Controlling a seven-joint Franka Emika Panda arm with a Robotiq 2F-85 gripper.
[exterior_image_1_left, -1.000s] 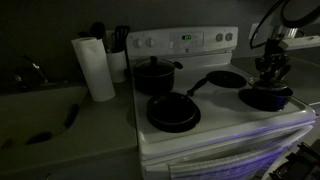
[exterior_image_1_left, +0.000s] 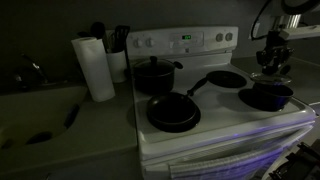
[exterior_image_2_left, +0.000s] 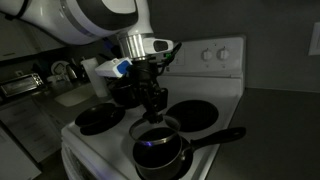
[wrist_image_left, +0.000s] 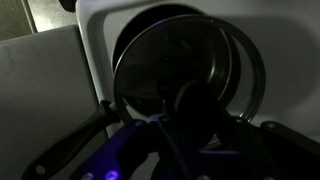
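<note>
My gripper (exterior_image_2_left: 152, 108) is shut on the knob of a round glass lid (exterior_image_2_left: 156, 129) with a metal rim. The lid hangs just above a dark saucepan (exterior_image_2_left: 158, 160) on the front burner; in exterior view 1, a small gap shows between the lid and the saucepan (exterior_image_1_left: 270, 98). From the wrist, the lid (wrist_image_left: 165, 68) covers much of the pan's mouth but sits off-centre over it. The pan's long handle (wrist_image_left: 72, 143) reaches down and left there. Both the knob and the fingertips are dark and hard to make out.
On the white stove stand a black frying pan (exterior_image_1_left: 173, 112) at the front left and a lidded black pot (exterior_image_1_left: 155, 75) behind it. A paper towel roll (exterior_image_1_left: 95, 70) stands on the counter to the left.
My gripper and the lid have risen slightly above the saucepan, opening a clearer gap between lid and pan. The pans on the stove have not moved.
</note>
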